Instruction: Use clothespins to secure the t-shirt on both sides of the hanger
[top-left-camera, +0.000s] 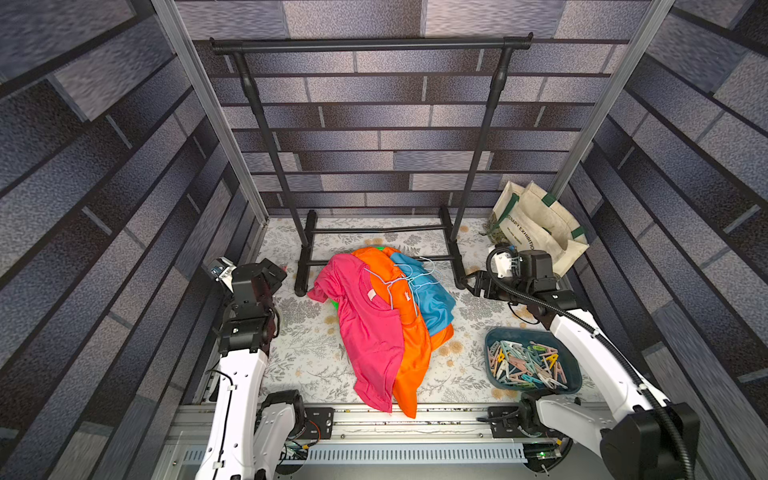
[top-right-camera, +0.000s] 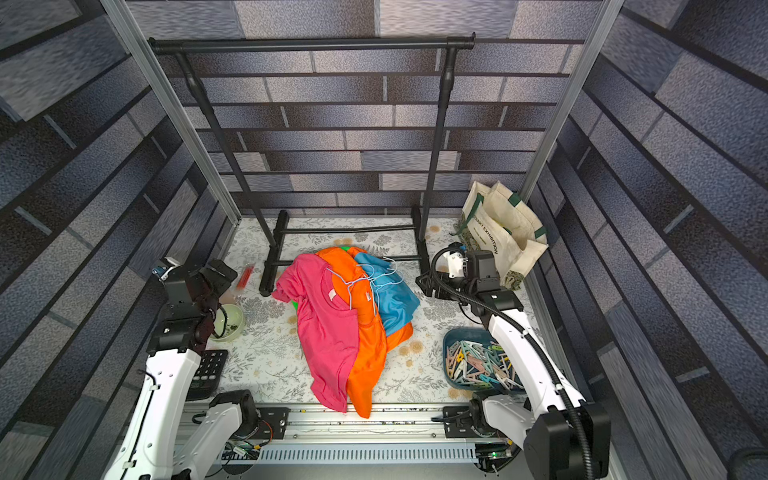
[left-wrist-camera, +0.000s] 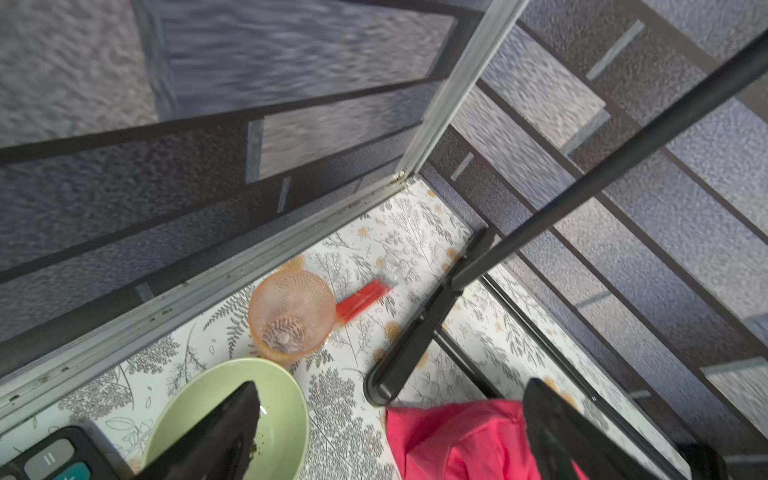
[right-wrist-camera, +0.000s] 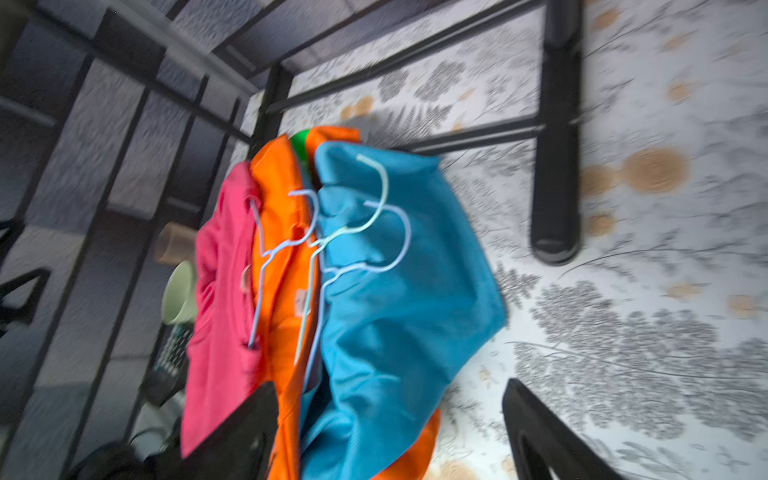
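Observation:
Pink (top-left-camera: 368, 336), orange (top-left-camera: 412, 352) and blue (top-left-camera: 432, 300) shirts lie overlapped in a heap at the table's middle. Light wire hangers (right-wrist-camera: 352, 232) show in the right wrist view at the shirts' necks, their hooks resting over the blue and orange cloth. Many coloured clothespins (top-left-camera: 524, 364) fill a dark teal basket at the front right. My left gripper (top-left-camera: 280, 272) stands open over the left side, away from the cloth. To the right of the heap is my right gripper (top-left-camera: 472, 281), its fingers (right-wrist-camera: 544, 432) apart with nothing held between them.
A black rack (top-left-camera: 368, 45) stands at the back, its feet behind and beside the shirts. Behind my right gripper is a cloth bag (top-left-camera: 544, 228). At left are a green bowl (left-wrist-camera: 264, 416), an orange-tinted cup (left-wrist-camera: 292, 312), a red item (left-wrist-camera: 361, 301) and a calculator (left-wrist-camera: 60, 460).

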